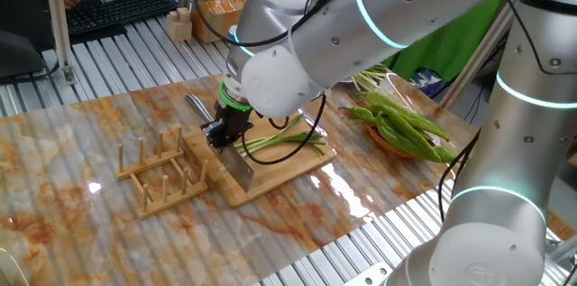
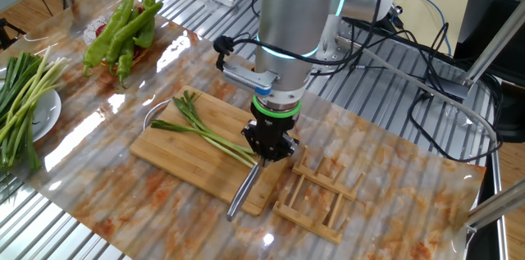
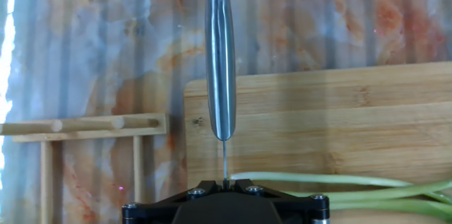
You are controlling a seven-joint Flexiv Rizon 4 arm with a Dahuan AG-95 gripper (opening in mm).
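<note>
My gripper (image 1: 219,134) is shut on a kitchen knife, gripping the thin top of its blade (image 1: 237,168) just ahead of the metal handle (image 3: 221,61). In exterior view 2 the handle sticks out past the front edge of the wooden cutting board (image 2: 164,147). Green onions (image 2: 201,129) lie across the board; their pale ends (image 3: 318,179) reach close to the blade beside the gripper. The blade stands upright over the board near its rack-side end. Whether its edge touches the board cannot be told.
A wooden rack with pegs (image 2: 316,202) stands right beside the board. Green peppers (image 2: 123,34) fill a basket, and a plate (image 2: 47,112) holds more green onions. Open marbled tabletop lies in front of the board.
</note>
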